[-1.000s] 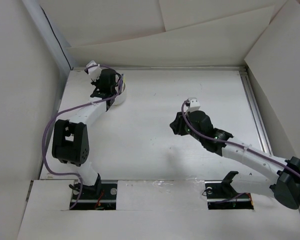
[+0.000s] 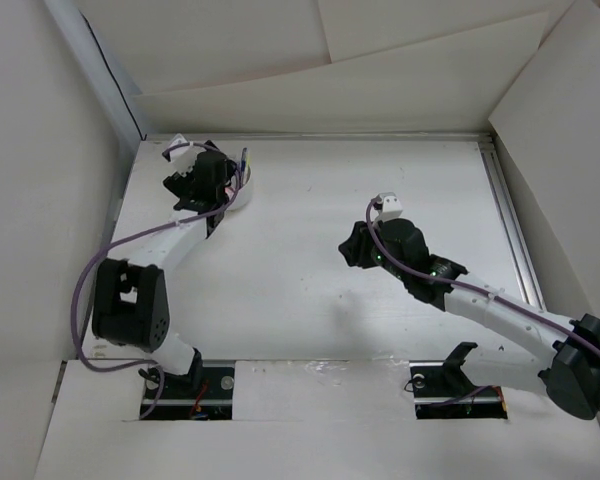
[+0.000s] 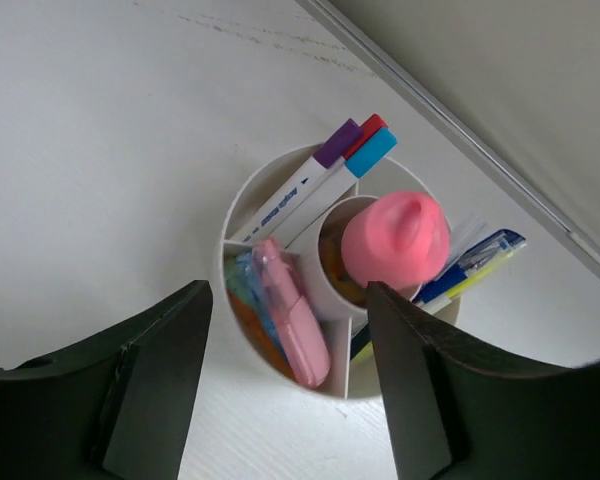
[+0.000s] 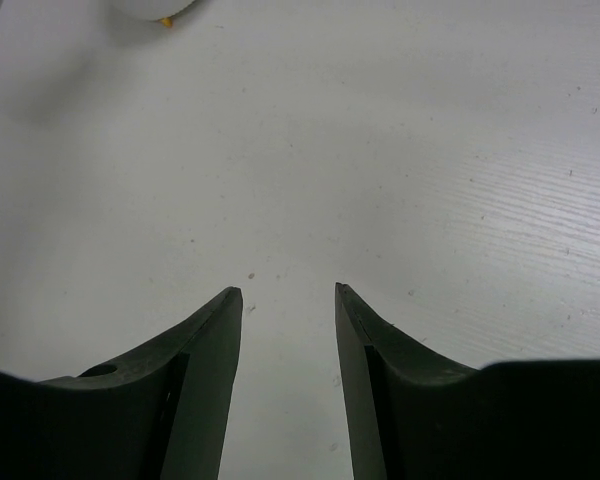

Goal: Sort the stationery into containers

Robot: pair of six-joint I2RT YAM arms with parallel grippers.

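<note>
The round white container has several compartments around a central cup. Its front-left compartment holds a pink pen, leaning beside a light-blue item. In another compartment stand the purple-capped marker, a blue-capped marker and a red-capped one. A pink rounded object sits in the central cup, with pens in the compartment beyond. My left gripper is open above the container, nothing between its fingers. Over bare table, my right gripper stands open and empty.
The container stands at the table's back left, near the metal rail. The white tabletop between the arms is clear. A purple cable runs along the left arm.
The left arm has shifted slightly left; the right arm looks almost unmoved.
</note>
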